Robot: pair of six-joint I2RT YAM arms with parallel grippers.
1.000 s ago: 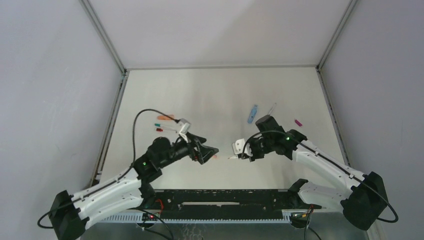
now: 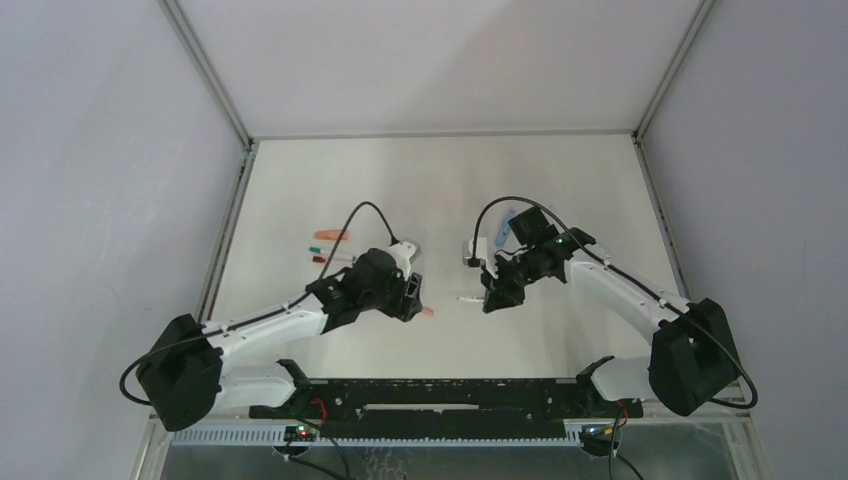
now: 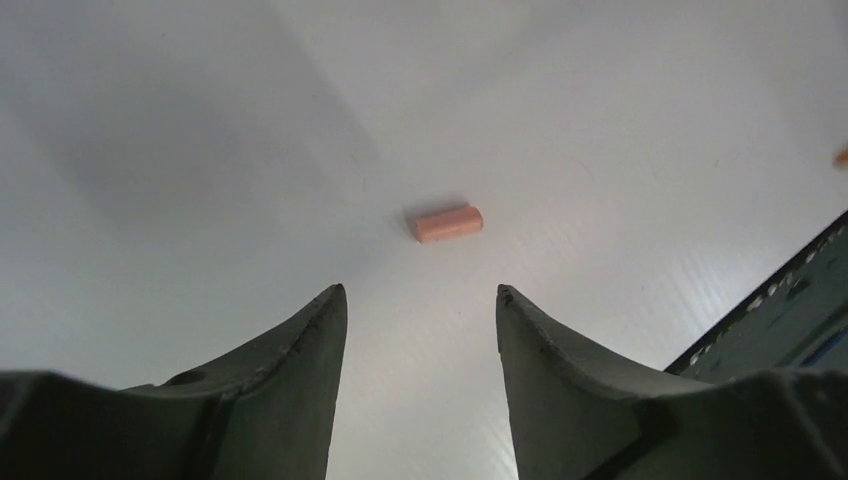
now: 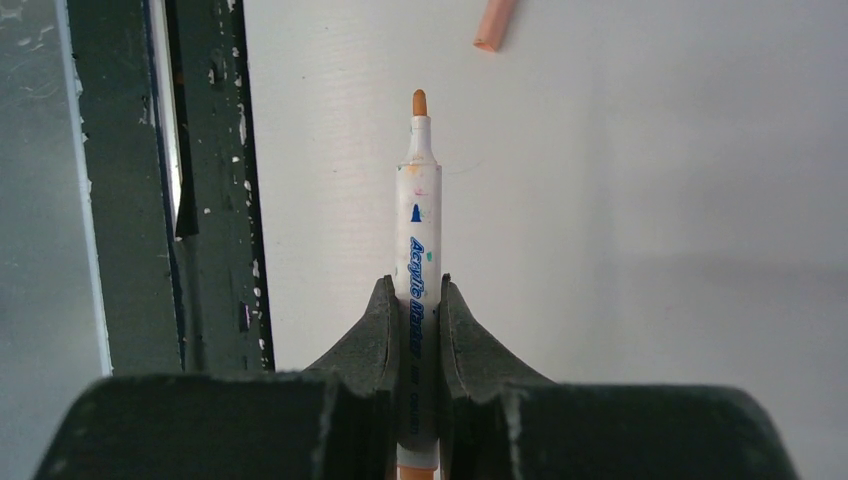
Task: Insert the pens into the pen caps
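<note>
A white marker with an orange tip stands between the fingers of my right gripper, which is shut on it; its tip points away from the fingers. In the top view the marker's tip end points left toward the left arm. An orange pen cap lies on the table, just beyond the fingertips of my left gripper. That gripper is open with only bare table between its fingers. The right wrist view catches the cap ahead of the marker tip, offset to the right.
At the left lie an orange object and pens with a teal end and a red end, partly behind the left arm. A blue object lies by the right arm. Open table stretches behind both arms.
The left gripper has swung from tilted to more upright over the cap, its wrist shifting right. The right gripper has also turned more downward, keeping the marker in its grip.
</note>
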